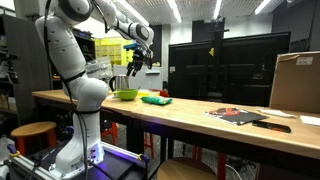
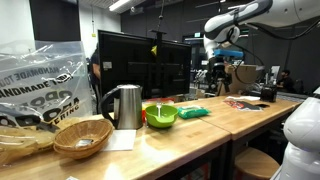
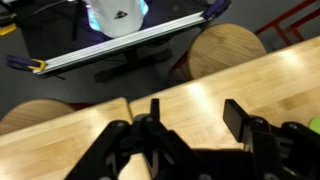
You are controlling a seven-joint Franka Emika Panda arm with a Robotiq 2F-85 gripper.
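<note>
My gripper [image 1: 147, 65] hangs in the air above the table, pointing down. In the wrist view its dark fingers stand apart, and bare wood shows in the gap of the gripper; nothing is held. A green bowl [image 2: 161, 117] rests on the table with something light sticking up inside it. To its right lies a green packet [image 2: 193, 111]. Left of the bowl stands a metal pitcher [image 2: 126, 106]. A wicker basket [image 2: 82, 147] sits nearer that end of the table. Only a green edge [image 3: 315, 125] of some object enters the wrist view at right.
A plastic bag [image 2: 40, 88] fills the table's left end. Dark flat items [image 1: 237, 116] and a cardboard box [image 1: 296, 84] occupy the other end. Stools [image 3: 226, 50] stand beside the table. Bare wood [image 1: 190, 110] lies between the packet and the flat items.
</note>
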